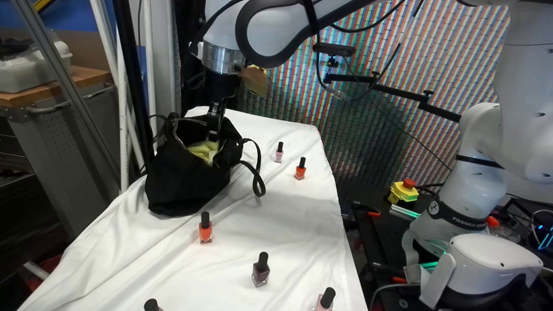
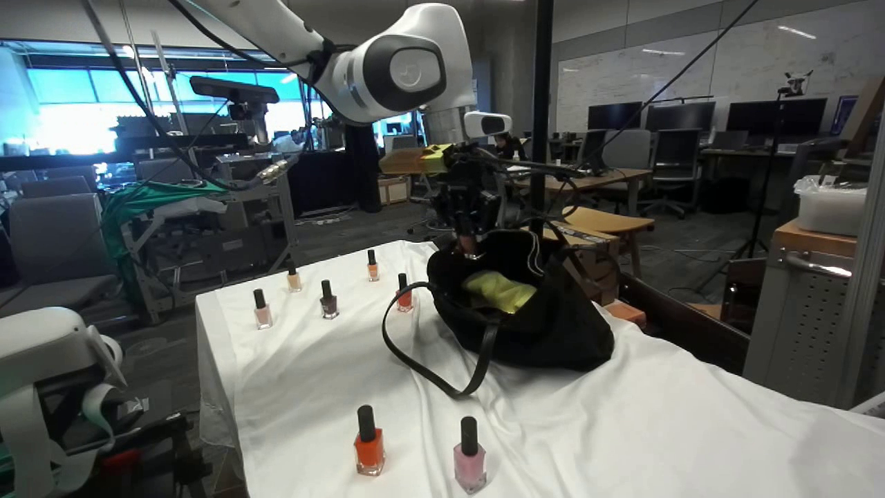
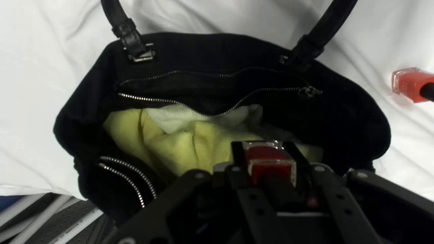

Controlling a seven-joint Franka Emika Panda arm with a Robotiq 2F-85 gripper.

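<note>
Between the fingers of my gripper is a dark red nail polish bottle [image 3: 270, 162], its glass end facing down, with the fingers shut on it. The gripper is over the opening of a black handbag [image 3: 219, 53]; in exterior view 1 the fingers [image 1: 214, 122] reach to its mouth. Inside the bag lies yellow cloth [image 3: 183, 146] with a whitish part. In exterior view 2 the bottle's lower end [image 2: 469, 245] shows at the bag's far rim. Whether it touches the cloth cannot be told.
On the white-covered table [image 1: 311, 223] stand several more polish bottles, among them an orange-red one [image 1: 205, 230], a dark one [image 1: 261, 272] and a pink one [image 2: 469, 460]. A bag strap [image 1: 256, 176] droops onto the cloth. Poles [image 1: 123, 114] rise behind the bag.
</note>
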